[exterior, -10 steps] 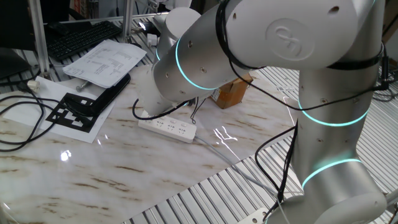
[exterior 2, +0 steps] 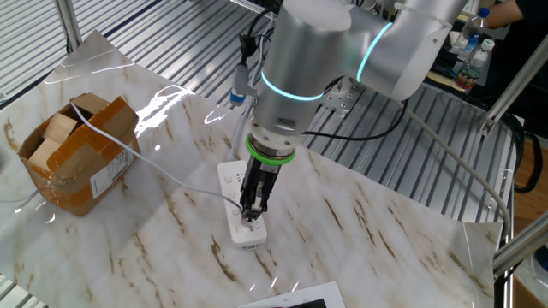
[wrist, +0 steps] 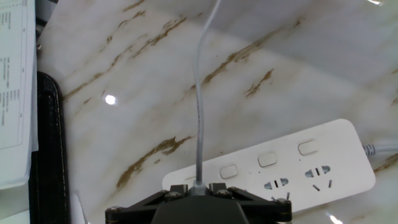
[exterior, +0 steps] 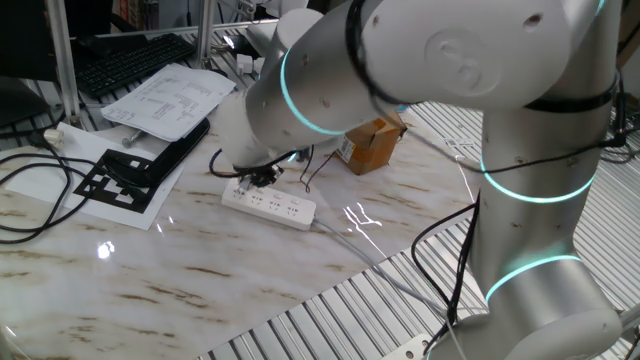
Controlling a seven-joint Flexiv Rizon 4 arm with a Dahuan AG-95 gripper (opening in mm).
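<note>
A white power strip (exterior 2: 232, 204) lies on the marble-patterned table, with its sockets facing up. Over its near end in exterior view 2, my gripper (exterior 2: 250, 214) points down, its tips at the strip's face. The wrist view has the gripper at the bottom edge, its fingers close on both sides of a small grey plug (wrist: 198, 188). From that plug a thin grey cable (wrist: 199, 112) runs up and away. Whether the plug's pins sit in a socket is hidden. In exterior view 1 the strip (exterior: 270, 207) is partly covered by the gripper.
An open cardboard box (exterior 2: 94, 171) stands on the table, with the cable passing over it. Papers (exterior: 170, 100), a printed marker sheet (exterior: 120, 185) and loose black cables lie at the left in exterior view 1. The table's front is clear there.
The arm's wrist has shifted slightly, and the black gripper parts now show more clearly over the strip's far end. The strip itself stays in place.
</note>
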